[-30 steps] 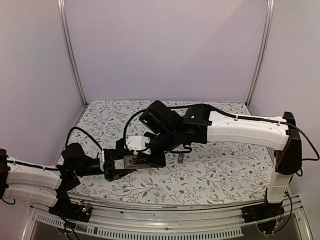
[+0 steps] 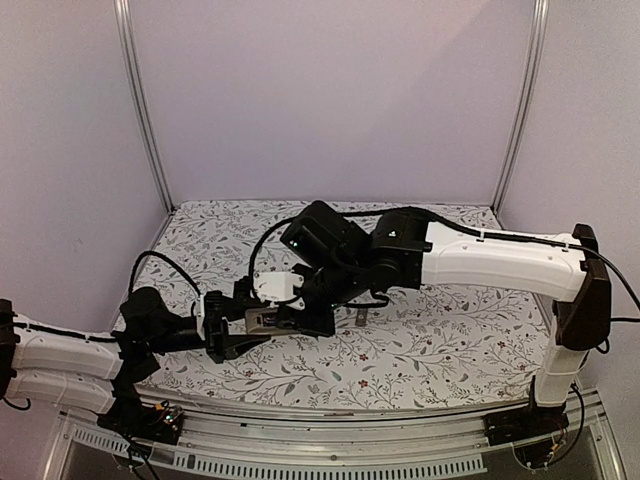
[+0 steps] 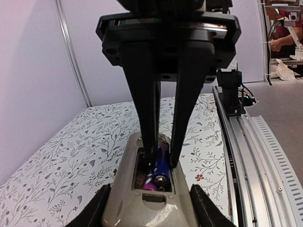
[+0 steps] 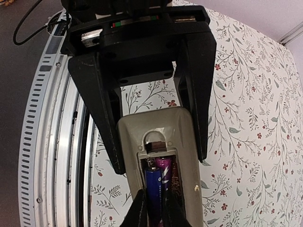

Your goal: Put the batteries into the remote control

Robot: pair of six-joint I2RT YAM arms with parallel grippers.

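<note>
The grey remote has its battery compartment facing up, and my left gripper is shut on its sides. A purple battery and a blue battery show side by side in the compartment. My right gripper reaches down into the compartment, its fingers part open on either side of the blue battery. From the right wrist view, the right fingertips cover the lower part of the blue battery. How fully either battery is seated cannot be told.
A small grey piece lies on the patterned table just right of the right gripper. The rest of the tabletop is clear. A metal rail runs along the front edge.
My right arm shifted to the right, over the remote. The left arm with the remote has stayed almost in place.
</note>
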